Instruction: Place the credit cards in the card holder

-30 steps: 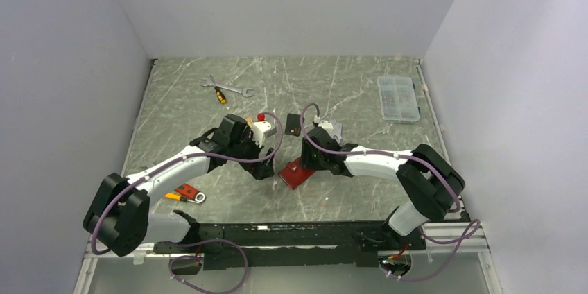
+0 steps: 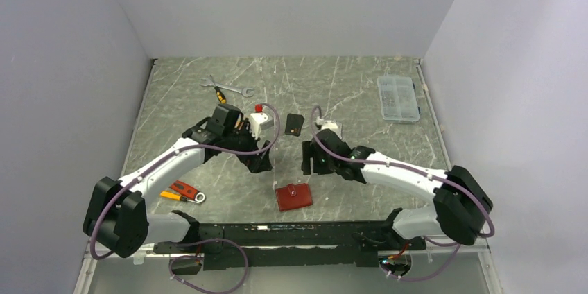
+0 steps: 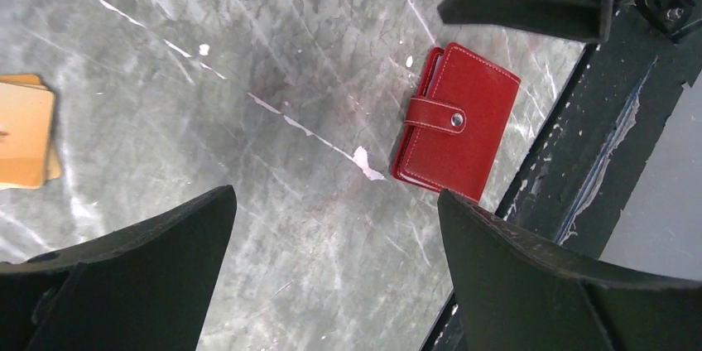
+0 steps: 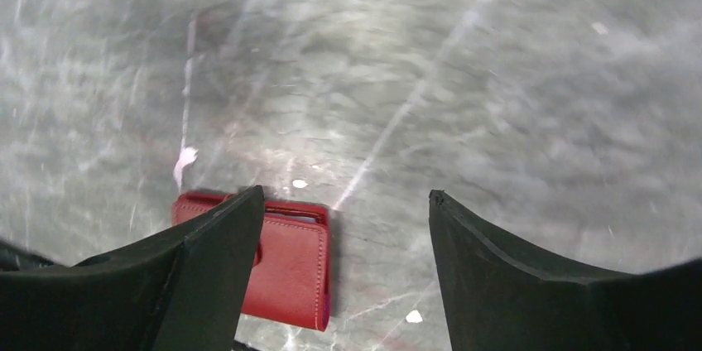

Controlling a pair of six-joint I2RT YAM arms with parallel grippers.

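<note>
The card holder [image 2: 294, 197], dark red with a snapped strap, lies closed and flat near the table's front edge. In the left wrist view the card holder [image 3: 468, 123] is right of centre. Tan cards [image 3: 23, 136] lie stacked at that view's left edge. My left gripper is open over bare table, the holder beyond its right finger. My right gripper also stands open and empty. In its view the left finger partly covers the holder [image 4: 286, 272]; from above, this gripper hovers behind and right of it.
A black card-like piece [image 2: 294, 124] lies behind the grippers. Wrenches [image 2: 229, 88], a screwdriver [image 2: 220, 94], and red-and-orange tools [image 2: 184, 191] are on the left. A clear box [image 2: 399, 98] stands at the back right. Free table surrounds the holder.
The card holder has turned from slanted to nearly square with the front edge and shifted toward it. My right gripper was at it a second ago and is now clear of it. My left gripper moved slightly left.
</note>
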